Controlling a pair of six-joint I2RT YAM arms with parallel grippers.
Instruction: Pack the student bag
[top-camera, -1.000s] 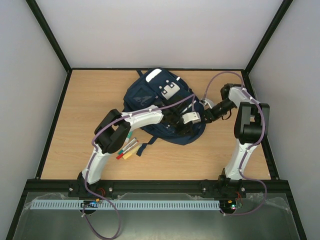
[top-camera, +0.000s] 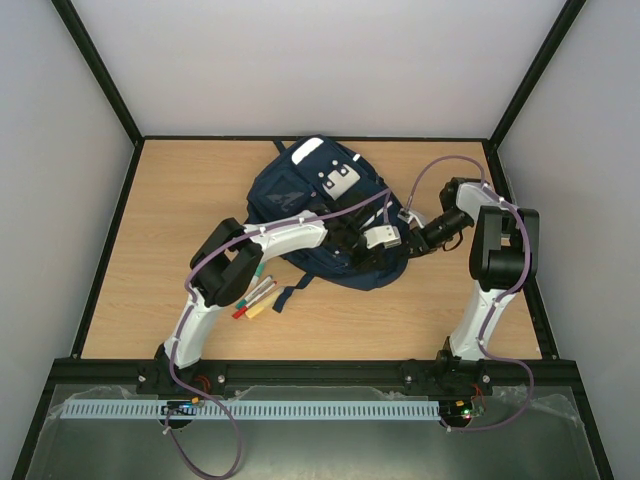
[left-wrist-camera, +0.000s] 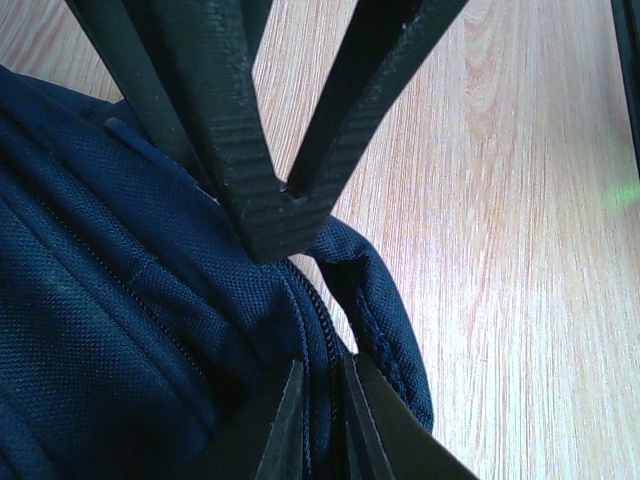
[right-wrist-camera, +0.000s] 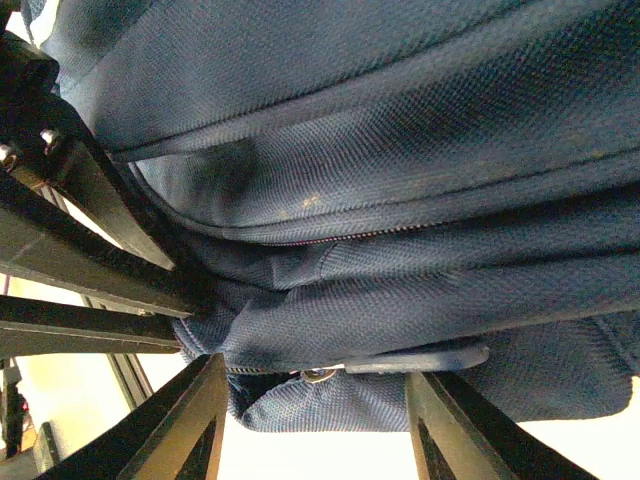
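A dark blue backpack (top-camera: 300, 180) lies on the table, its zippered edge at the lower right. My left gripper (top-camera: 375, 262) is over that edge; in the left wrist view its fingers (left-wrist-camera: 282, 432) press in from both sides on the zipper band (left-wrist-camera: 318, 390). From the right, my right gripper (top-camera: 410, 245) reaches the same edge. Its fingers (right-wrist-camera: 195, 425) stand apart in the right wrist view, with a zipper pull (right-wrist-camera: 320, 375) and fabric in view between and above them. Whether they touch the cloth is unclear. The bag's inside is hidden.
Several markers or pens (top-camera: 258, 292) lie in front of the bag, near the left forearm. A strap (top-camera: 292, 290) trails toward them. Both arms crowd the bag's right side; bare table (top-camera: 160, 230) stretches on the left.
My right gripper has shifted slightly toward the table's front, and the bag's right edge has moved a little with it. The left arm looks still.
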